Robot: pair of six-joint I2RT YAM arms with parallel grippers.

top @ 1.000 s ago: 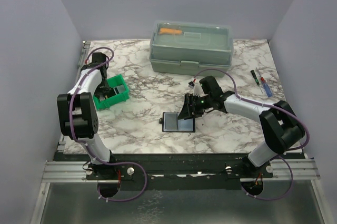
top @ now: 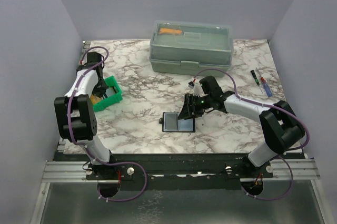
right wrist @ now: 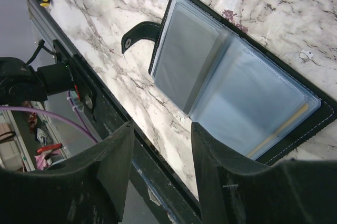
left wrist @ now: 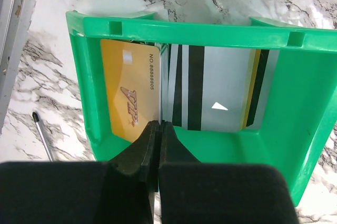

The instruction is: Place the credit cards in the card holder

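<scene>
A green tray (left wrist: 310, 129) holds cards at the left of the table: a gold card (left wrist: 129, 90) and a stack of silver cards (left wrist: 216, 87). My left gripper is shut, its tips at the right edge of the gold card; whether anything thin is between them is hidden. The open black card holder (right wrist: 245, 95), with clear sleeves, lies at the front middle. My right gripper hangs over its back edge, fingers apart with nothing between them.
A large lidded box (top: 190, 50) stands at the back centre. Pens and tools (top: 266, 87) lie at the right. The middle-left of the table is clear marble.
My left gripper has shifted slightly left, and the green tray has moved a little left with it. The right arm looks unmoved.
</scene>
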